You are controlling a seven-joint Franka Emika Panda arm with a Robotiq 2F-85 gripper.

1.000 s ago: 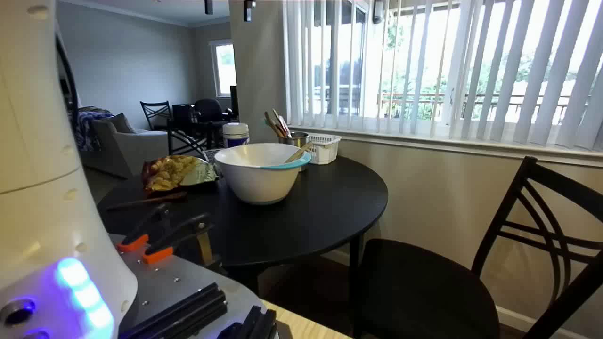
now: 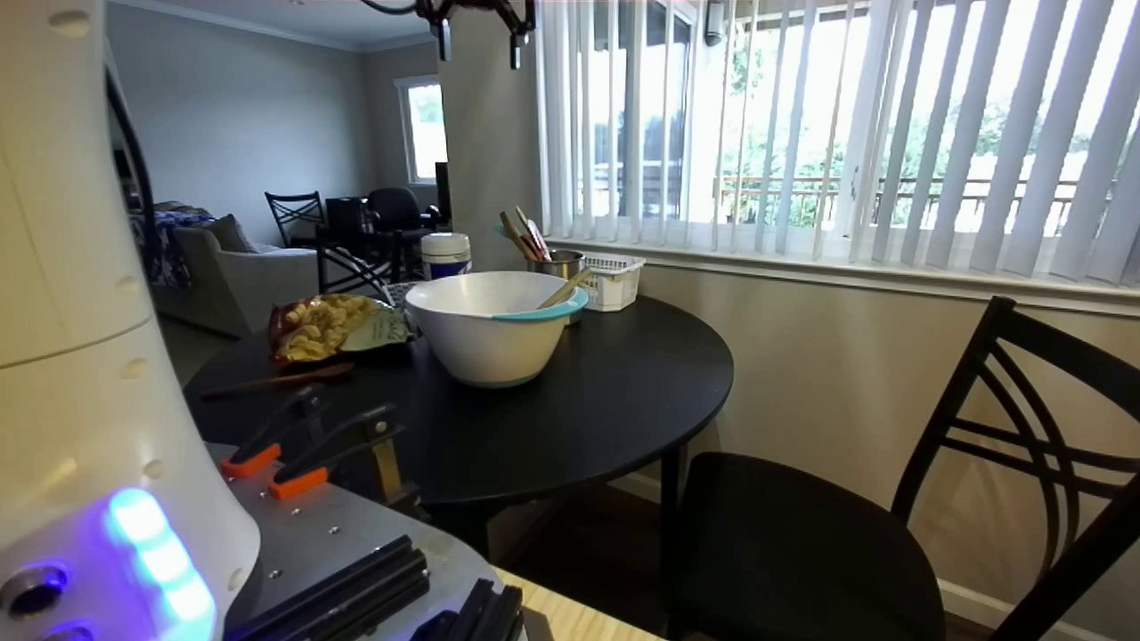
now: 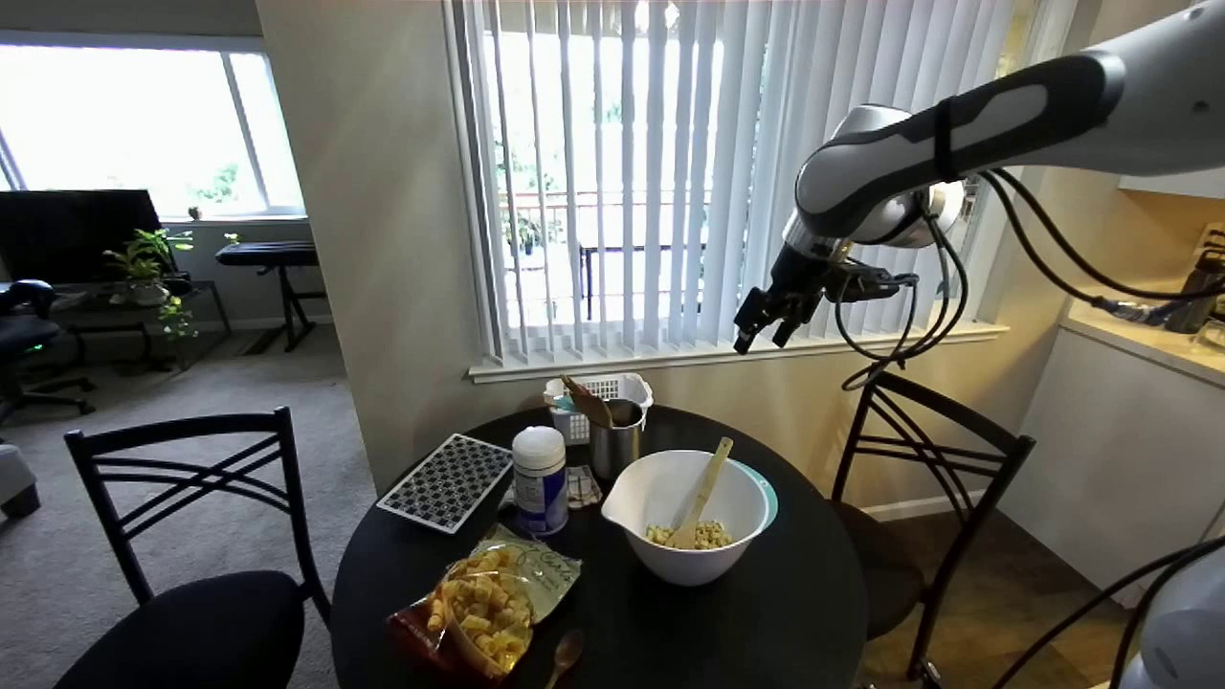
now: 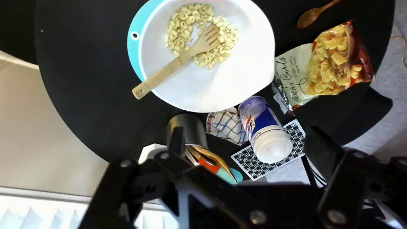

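My gripper (image 3: pixel 764 341) hangs open in the air above the table, nothing between its fingers. In the wrist view its two black fingers stand wide apart at the lower edge, and at the top of exterior view 1 the gripper (image 2: pixel 480 53) is partly cut off. Below it on the table is a white bowl (image 3: pixel 649 501) with a turquoise rim section. Pasta pieces (image 4: pixel 183 28) lie in the bowl, and a wooden fork-shaped spatula (image 4: pixel 171 66) rests in it with its handle over the rim.
Around the bowl are a pasta bag (image 3: pixel 494 609), a wooden spoon (image 3: pixel 566 655), a wipes canister (image 3: pixel 540 488), a checked cloth (image 4: pixel 227 126), a patterned board (image 3: pixel 448 482), a metal utensil cup (image 3: pixel 616 442) and a white basket (image 2: pixel 612 283). The black table (image 2: pixel 641 374) has bare room at its window-side right.
In exterior view 1 my gripper has come lower and a little to the right, so more of it shows. The things on the table look unmoved.
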